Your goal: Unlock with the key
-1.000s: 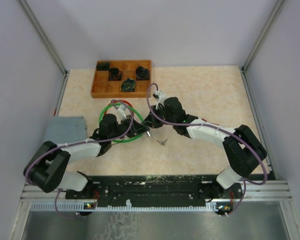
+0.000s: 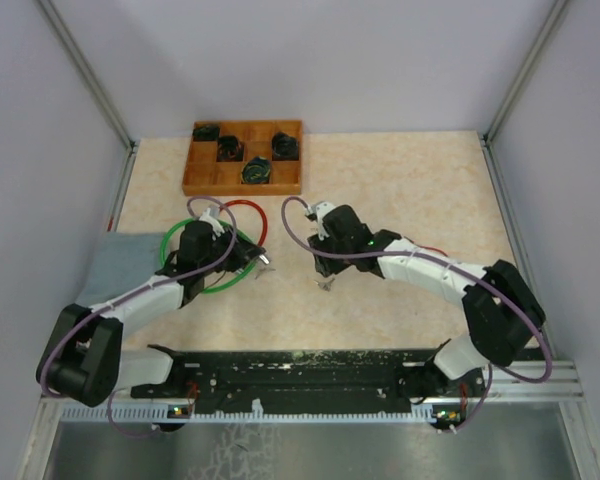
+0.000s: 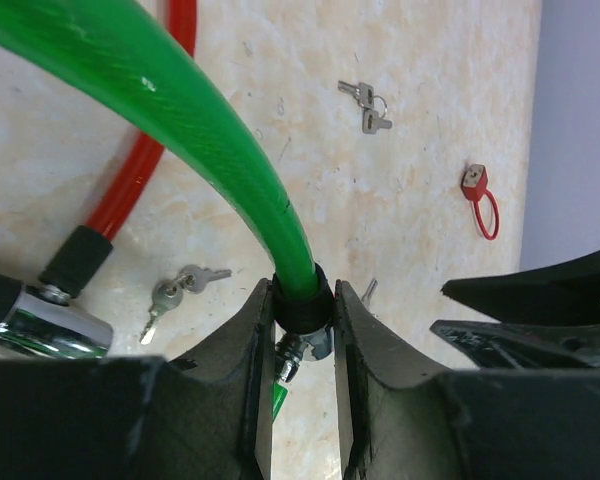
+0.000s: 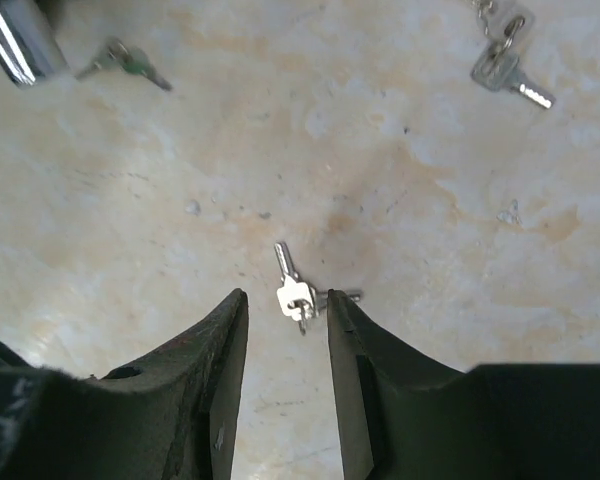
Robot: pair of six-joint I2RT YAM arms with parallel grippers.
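Observation:
My left gripper is shut on a green cable lock [image 3: 220,140] at its black end fitting, left of centre in the top view. My right gripper is open above a bunch of silver keys [image 4: 293,295] lying on the worktop. More keys [image 4: 500,70] lie at the upper right of the right wrist view, and another pair [image 3: 195,280] shows below the green lock in the left wrist view. A small red padlock [image 3: 474,182] lies farther right.
A red cable lock [image 3: 130,175] with a chrome cylinder lies beside the green one. A wooden compartment tray [image 2: 206,175] stands at the back, a grey cloth [image 2: 125,260] at the left. The right of the worktop [image 2: 420,180] is mostly clear.
My left gripper has moved left with the green lock in it. My right gripper has moved downward in the top view and to the right, away from the left one.

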